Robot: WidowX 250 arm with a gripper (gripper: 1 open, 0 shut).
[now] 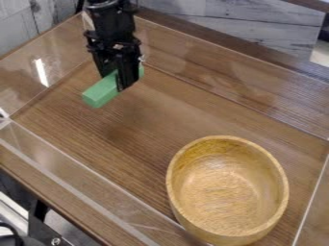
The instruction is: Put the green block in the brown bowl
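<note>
The green block (99, 93) is in the upper left part of the camera view, slanting from lower left to upper right. My black gripper (119, 79) comes down from the top over the middle of the block and hides that part. A small bit of green shows on the gripper's right side. Whether the fingers are closed tight on the block, and whether it touches the table, cannot be made out. The brown bowl (172, 187), round and yellowish-tan, stands at the lower right, well apart from the block. Its inside looks empty.
Bare brown wooden table (141, 135) lies between the block and the bowl. Dark cables and hardware (38, 226) sit beyond the table's edge at the lower left. Pale wood-grained boards (257, 24) stand along the back.
</note>
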